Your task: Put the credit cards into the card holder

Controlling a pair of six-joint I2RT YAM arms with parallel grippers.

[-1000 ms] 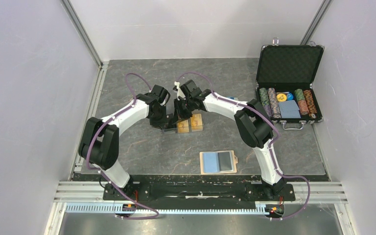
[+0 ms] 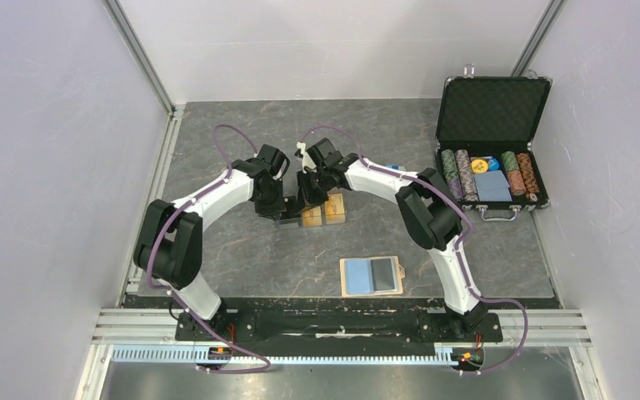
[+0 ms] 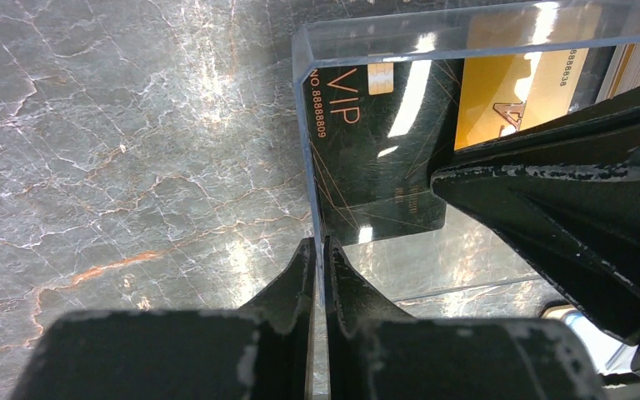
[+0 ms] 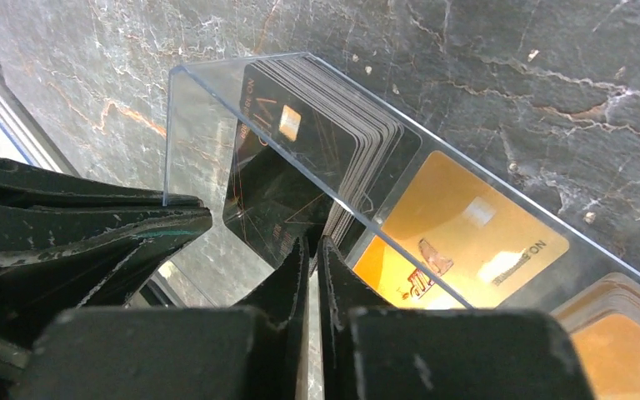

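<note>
The clear card holder (image 2: 335, 222) lies at the middle of the table, partly hidden by my arms. A stack of black cards (image 4: 300, 125) leans in its left compartment, with a VIP print on the front one. Gold cards (image 4: 467, 233) fill the compartments beside it. My left gripper is shut on the holder's left wall (image 3: 308, 158). In the right wrist view my right gripper is shut, its tips at the lower edge of the black stack; nothing clearly shows between its fingers.
An open flat board with a blue and a grey panel (image 2: 372, 276) lies front right. At the back right stands an open case (image 2: 494, 112) of poker chips. The front-left table is clear, and the grippers are close together.
My right gripper has moved slightly down. The left arm and the holder stay in place.
</note>
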